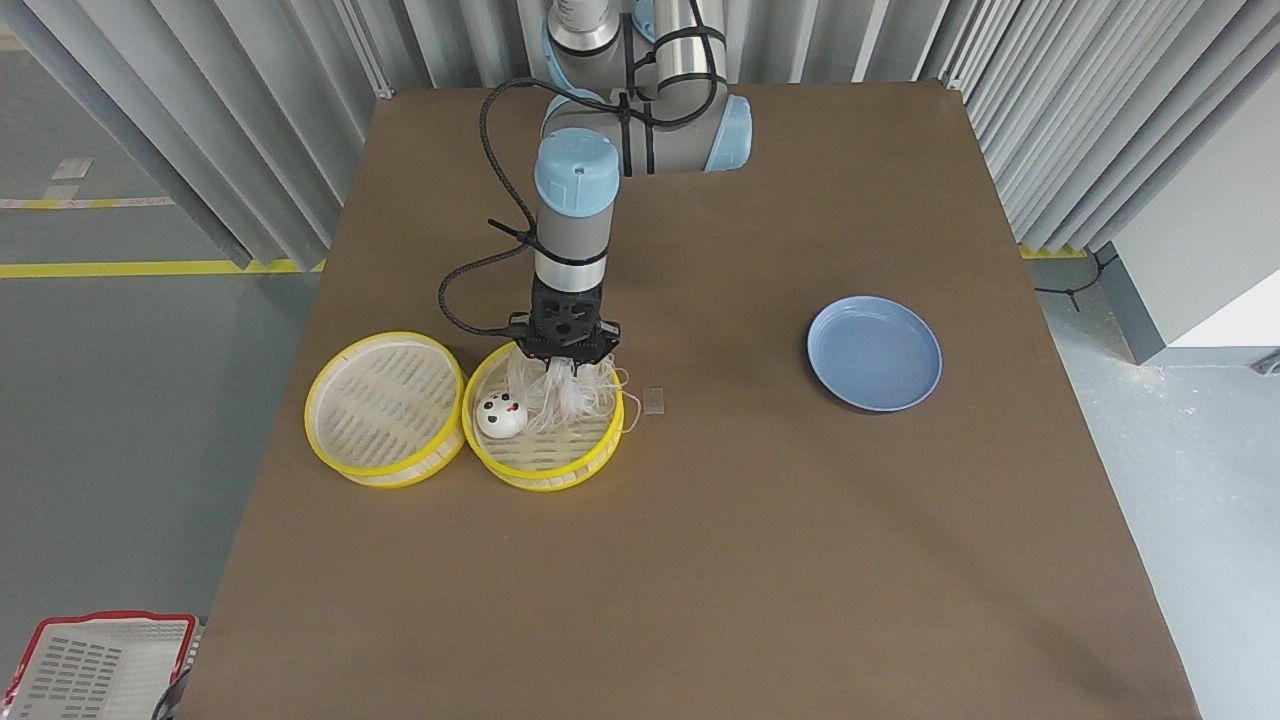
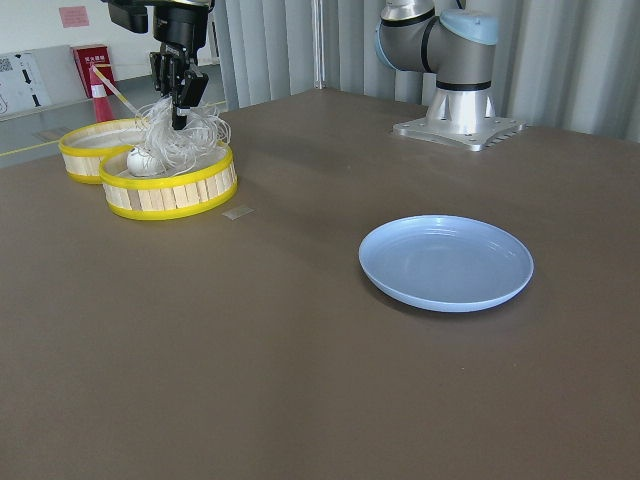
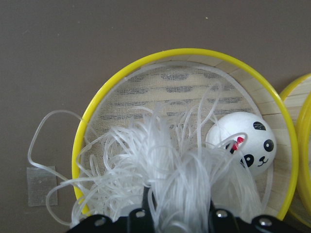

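My gripper (image 1: 564,358) is low over the right-hand yellow-rimmed basket (image 1: 546,478), shut on a tangled bundle of white string (image 3: 175,179) that fills much of it, loose loops hanging over the rim. A white panda-faced ball (image 1: 501,414) lies in the same basket beside the string, partly under strands in the wrist view. My fingertips are mostly hidden by the string in the wrist view.
A second yellow-rimmed basket (image 1: 379,408) touches this one on the left. A blue plate (image 1: 875,354) lies to the right. A small clear square (image 1: 654,401) is on the table beside the basket. The front of the table is clear.
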